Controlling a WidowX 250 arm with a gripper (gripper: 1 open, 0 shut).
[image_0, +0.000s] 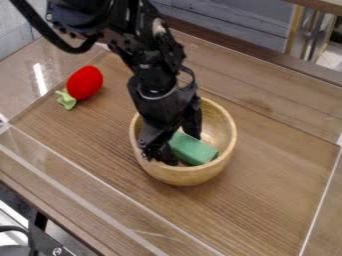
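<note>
A black robot arm reaches down from the top into a yellow bowl (221, 165) at the centre. My gripper (170, 150) is low inside the bowl, over the left side of a green block (193, 148) lying there; its fingers look apart, and the black parts partly hide the block and the bowl's inside.
A red strawberry-like toy (84, 82) with green leaves lies at the upper left. The wooden table (274, 180) is bare to the right of the bowl and in front of it. A brown ledge runs along the back.
</note>
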